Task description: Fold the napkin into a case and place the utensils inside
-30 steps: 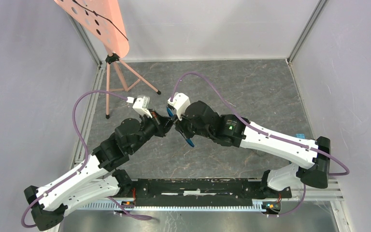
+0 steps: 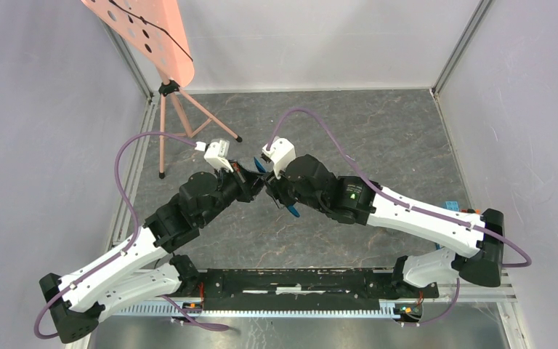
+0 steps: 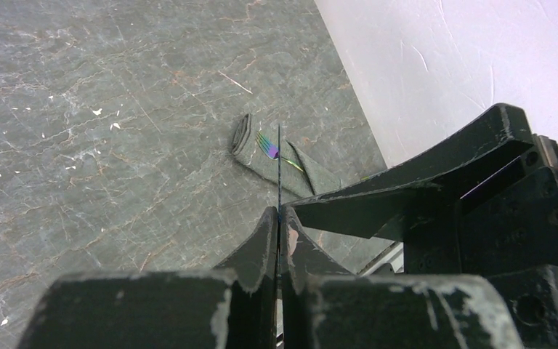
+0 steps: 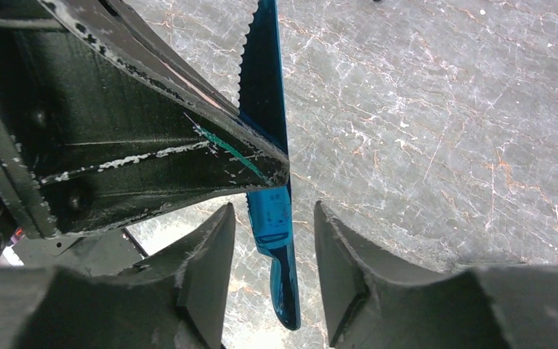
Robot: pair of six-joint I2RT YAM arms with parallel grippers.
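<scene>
A blue knife (image 4: 271,218) stands upright in the right wrist view, serrated blade upward, and my left gripper is shut on it; in the left wrist view it shows edge-on as a thin line. My right gripper is part open, its fingertips either side of the knife's lower part and apart from it. Both grippers meet at mid-workspace in the top view. The folded grey napkin (image 3: 258,156), a rainbow fork (image 3: 267,145) tucked in it, lies on the floor in the left wrist view, mostly hidden from the top view by my right arm.
A pink stand (image 2: 185,123) with tripod legs is at the back left. Walls enclose the grey floor (image 2: 363,123), which is clear at the back centre and right. A small blue object (image 2: 451,206) lies by the right wall, partly behind my right arm.
Both grippers and the knife have shifted slightly to the right since a second ago.
</scene>
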